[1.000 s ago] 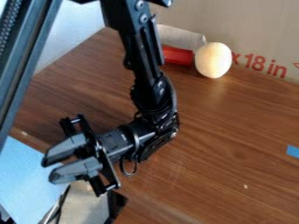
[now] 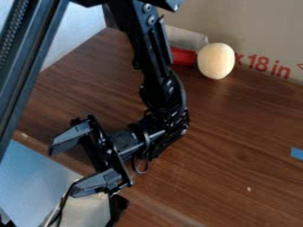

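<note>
My black gripper (image 2: 66, 164) hangs low at the lower left, over the edge of the wooden table (image 2: 213, 177), above a light blue surface and a pale object (image 2: 85, 210) partly hidden beneath it. Its two fingers are spread apart, with nothing visible between them. A round, pale beige ball (image 2: 215, 60) rests at the back beside a red cylinder (image 2: 183, 57) and a pale cylinder (image 2: 187, 37), partly hidden by the arm.
A cardboard wall (image 2: 267, 40) with red lettering runs along the back. A metal rail stands at the left. A small blue strip (image 2: 297, 152) lies at the right. The middle and right of the table are otherwise clear.
The arm has shifted slightly right, and the gripper's fingers have moved farther apart, the lower one moving down and right.
</note>
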